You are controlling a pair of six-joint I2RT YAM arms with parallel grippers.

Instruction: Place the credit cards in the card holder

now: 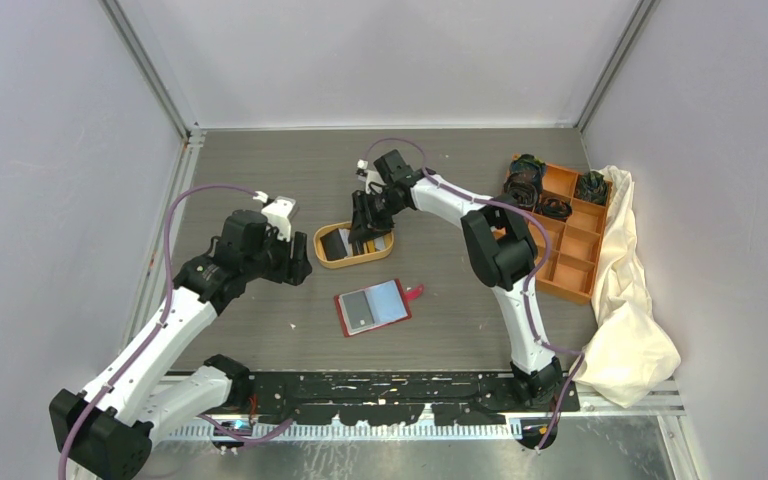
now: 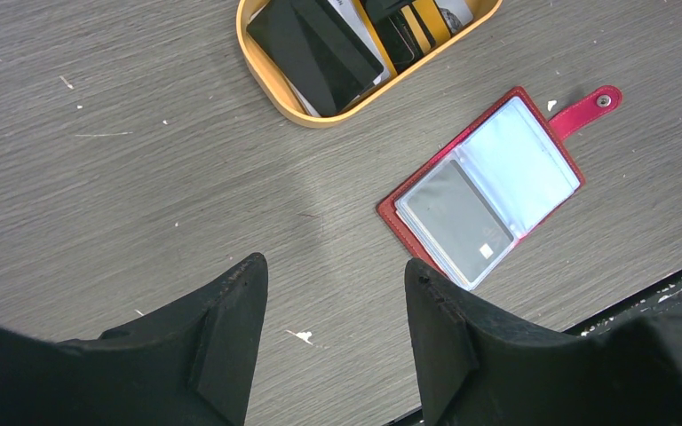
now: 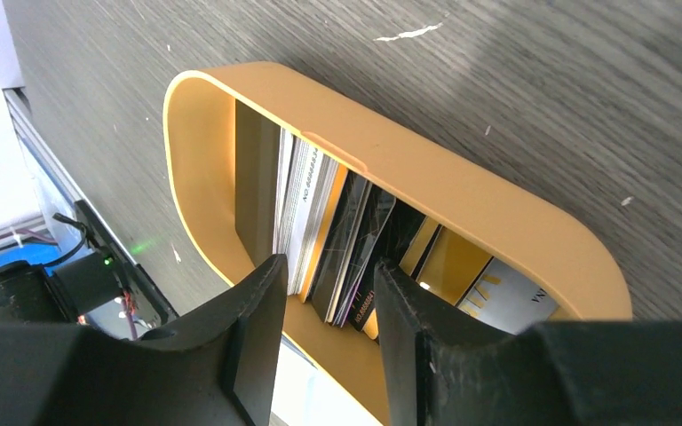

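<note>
Several cards (image 3: 351, 232) lean in a row inside a tan oval box (image 1: 341, 262). A red card holder (image 1: 373, 307) lies spread flat on the table nearer the front; in the left wrist view, a grey card (image 2: 458, 213) shows in one of its clear sleeves and the other sleeve looks pale and bare. Over the box, my right gripper has its fingertips apart, down at the row of cards, and none is gripped. My left gripper hangs left of the box, open above bare table.
An orange divided tray (image 1: 575, 240) with coiled black cables stands at the right, beside a cream cloth bag (image 1: 625, 315). Bare grey table surrounds the box and holder.
</note>
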